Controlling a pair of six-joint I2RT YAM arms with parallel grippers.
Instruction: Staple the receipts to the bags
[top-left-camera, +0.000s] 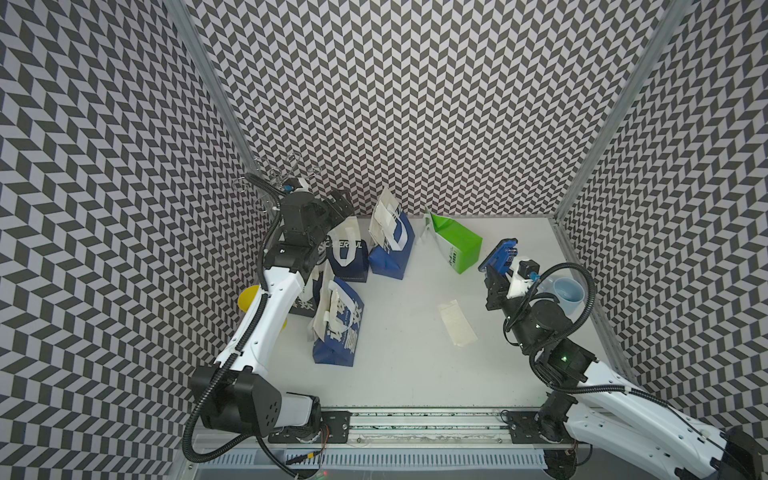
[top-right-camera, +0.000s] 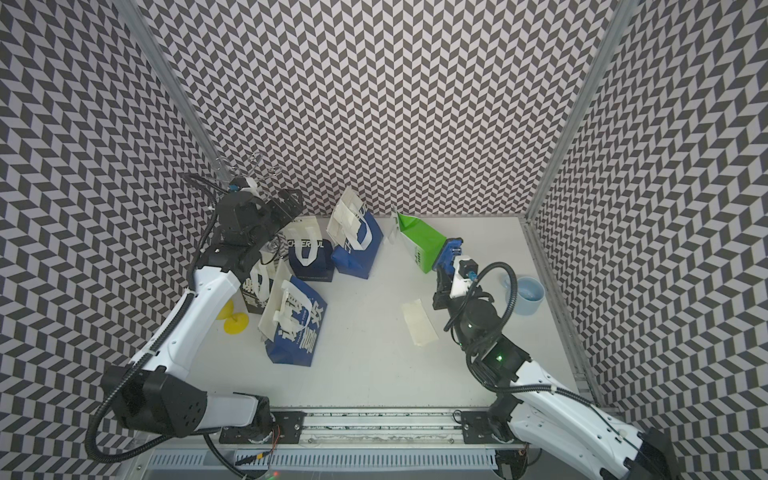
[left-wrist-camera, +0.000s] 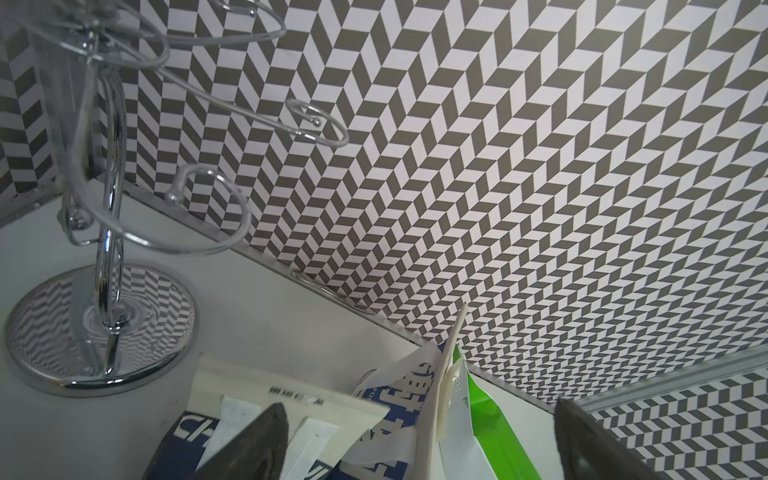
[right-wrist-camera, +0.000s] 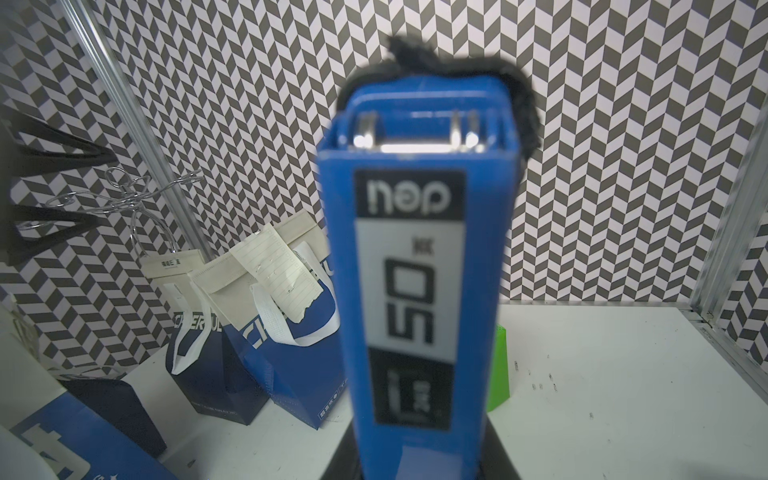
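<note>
A blue stapler (right-wrist-camera: 409, 280) stands up in my right gripper (top-left-camera: 497, 280), which is shut on it above the table's right side. My left gripper is open and empty, above and behind a dark blue bag (top-left-camera: 348, 252) with a cream top. Beside that bag is a blue bag (top-left-camera: 391, 244); a receipt (right-wrist-camera: 276, 272) lies against its cream flap, and I cannot tell whether it is stapled. Another blue bag (top-left-camera: 340, 324) stands nearer the front left, with a further bag (top-right-camera: 260, 284) behind it. One receipt (top-left-camera: 457, 323) lies flat mid-table.
A green bag (top-left-camera: 456, 242) lies on its side at the back, left of the stapler. At the right edge is a light blue cup (top-right-camera: 528, 296). A wire rack (left-wrist-camera: 108, 296) occupies the back left corner, and something yellow (top-right-camera: 234, 320) sits at left. The front middle is clear.
</note>
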